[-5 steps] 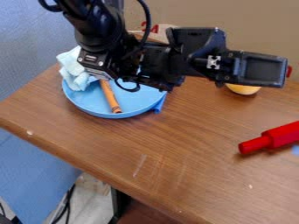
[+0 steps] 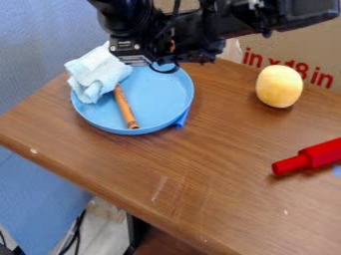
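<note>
A blue plate [image 2: 158, 104] sits on the wooden table's left back part, with a folded white cloth [image 2: 96, 72] on its left rim and an orange stick-like object [image 2: 124, 106] lying on it. My dark arm and gripper hang over the plate's back edge at the top of the view; the fingertips cannot be made out, nor whether they hold anything. A yellow round object [image 2: 278, 87] stands at the back right. A red cylindrical object [image 2: 308, 157] lies at the right edge.
The wooden table [image 2: 173, 189] is clear across its middle and front. A cardboard surface [image 2: 300, 55] with red print stands at the back. A blue item shows just right of the plate. Cables hang below the table at lower left.
The arm has moved up and back, uncovering more of the plate and the whole yellow object. The objects on the table appear in the same places.
</note>
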